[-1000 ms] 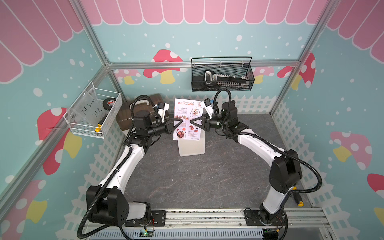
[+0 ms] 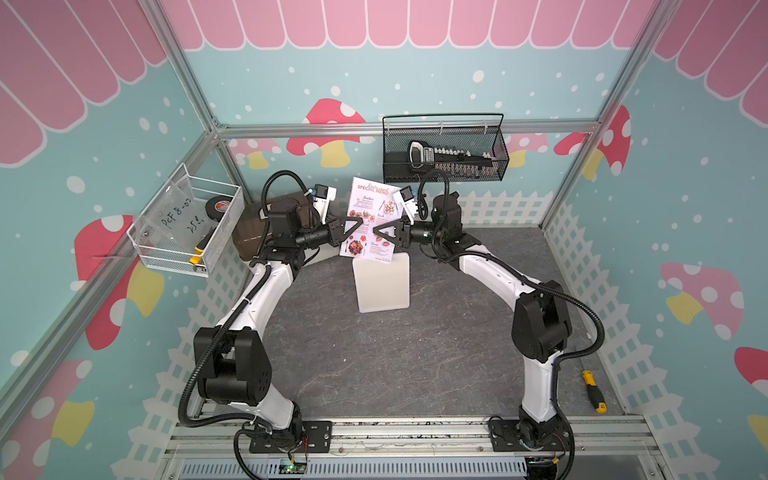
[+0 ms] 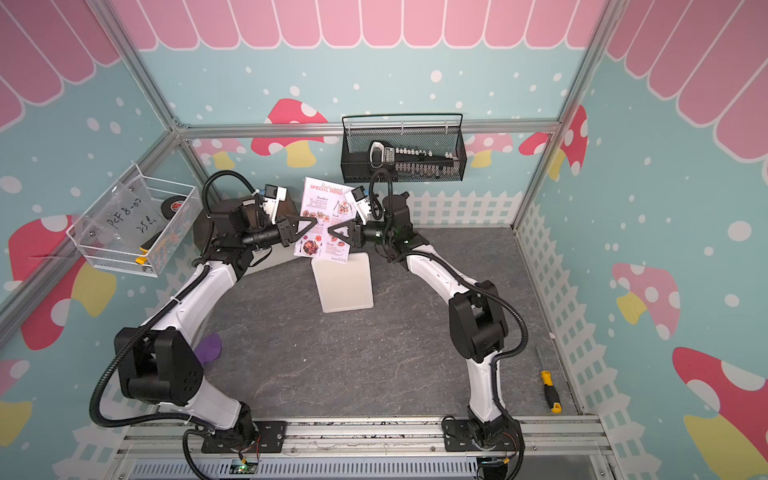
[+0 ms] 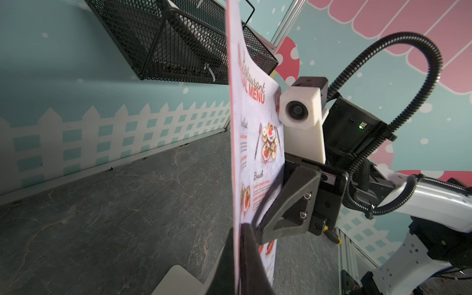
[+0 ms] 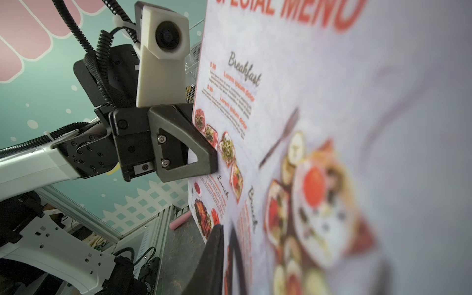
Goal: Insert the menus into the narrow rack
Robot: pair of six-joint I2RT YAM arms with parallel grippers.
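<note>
A white printed menu (image 2: 369, 200) is held up above the table, slightly turned in the top left view. My left gripper (image 2: 361, 220) is shut on its left side; in the left wrist view the thin sheet runs between the fingers. From the opposite side, my right gripper (image 2: 374, 230) reaches over the menu's printed face, one finger (image 5: 211, 265) visible against it. Whether its fingers grip the sheet is unclear. The off-white narrow rack (image 2: 382, 286) stands below, its upper end covered by the menu's lower edge in the top views.
A black mesh basket (image 2: 444, 164) hangs on the back wall, a white wire basket (image 2: 172, 256) on the left. A brown case (image 2: 249, 232) sits behind my left arm. A screwdriver (image 2: 593, 392) lies front right. The table's front middle is clear.
Both grippers and the menu have moved up the top left view, toward the back wall. The menu has turned a little clockwise, and more of the rack shows below it.
</note>
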